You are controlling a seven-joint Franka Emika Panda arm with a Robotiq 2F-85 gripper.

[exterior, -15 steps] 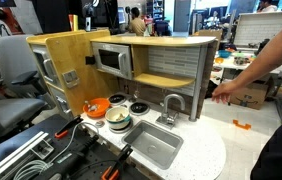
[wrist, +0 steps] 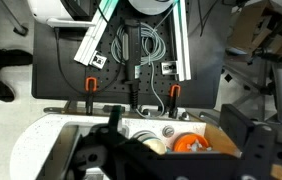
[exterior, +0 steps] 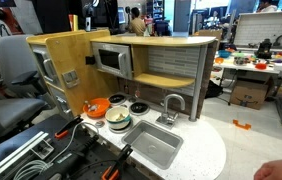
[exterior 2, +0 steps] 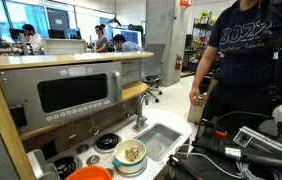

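Note:
In the wrist view my gripper looks open, with its dark, blurred fingers [wrist: 91,152] wide apart along the bottom edge. The orange bowl [wrist: 200,142] shows far beyond the gap between them. On the counter, a pale green bowl [exterior 2: 131,164] holds some small light pieces and rests beside the stove rings. An orange bowl [exterior: 98,107] sits to its left, near the microwave [exterior: 111,60]. I cannot make out my gripper in either exterior view.
A sink [exterior: 155,146] with a tall faucet [exterior: 174,105] lies right of the bowls. The white counter [exterior: 203,150] beyond it is clear. A person [exterior 2: 251,60] stands near the counter's far end. Black rails and cables lie in front.
The person's arm, stretched out over the counter's right end a second ago, has drawn back; only a hand shows at the lower right. The bowls have not moved.

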